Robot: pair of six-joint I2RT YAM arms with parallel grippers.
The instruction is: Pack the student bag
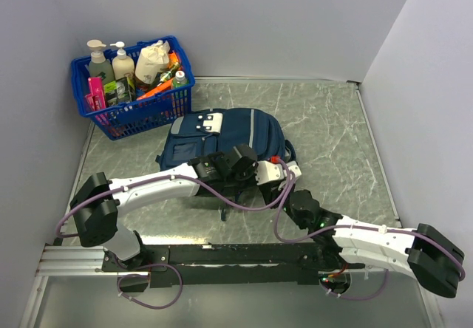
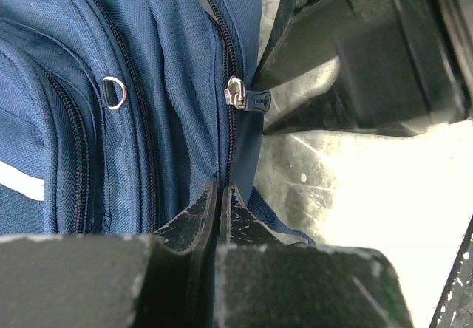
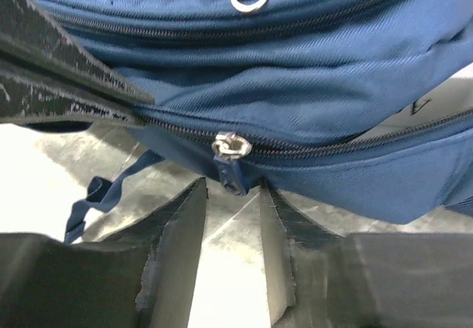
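Note:
The navy backpack (image 1: 222,132) lies on the marble table; the left wrist view shows its zipper with a metal slider and fabric pull (image 2: 256,100). My left gripper is shut at the zipper's edge, pinched where the seam runs into its fingertips; how much fabric is between them is hard to tell. My right gripper is part open, its two fingertips either side of the zipper pull (image 3: 229,171), close beneath the slider. In the top view both grippers meet at the bag's front right, mostly hidden by the arms.
A blue basket (image 1: 155,106) full of bottles, packets and other supplies stands at the back left. The table (image 1: 332,143) is clear to the right of the bag. Grey walls enclose the sides and back.

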